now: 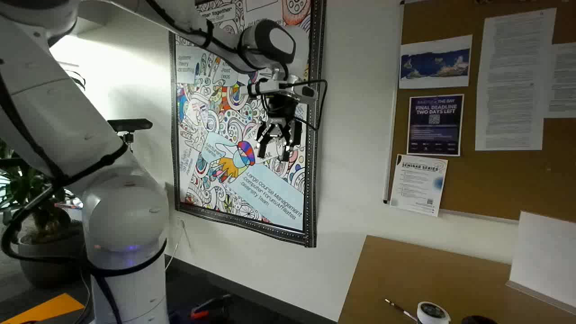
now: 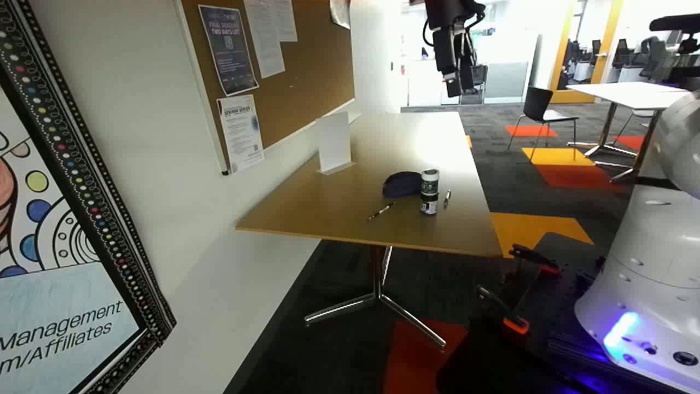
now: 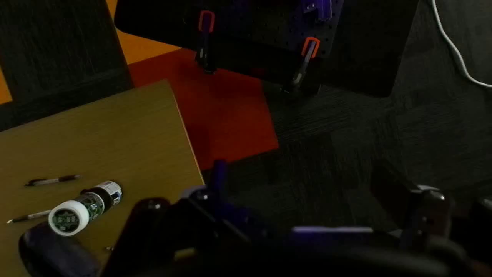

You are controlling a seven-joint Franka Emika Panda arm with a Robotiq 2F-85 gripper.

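Note:
High above the floor, my gripper point(image 1: 279, 154) hangs open in front of the framed poster, nothing between its fingers. In the wrist view the gripper has its fingers spread wide over dark carpet. On the wooden table point(image 2: 295, 213) stands a white-capped bottle or stack of containers point(image 2: 429, 191), well below and apart from the gripper. Beside it lie a dark pouch point(image 2: 401, 184), a pen point(image 2: 381, 210) and another pen point(image 2: 447, 199). The wrist view shows the white lid point(image 3: 68, 218) from above, next to the dark pouch point(image 3: 57, 254).
A white upright board point(image 2: 334, 141) stands on the table by the wall. The corkboard point(image 1: 497, 178) and framed poster point(image 1: 243, 178) hang on the wall. Clamps point(image 3: 304, 64) sit on the robot's black base. Much of the tabletop is bare.

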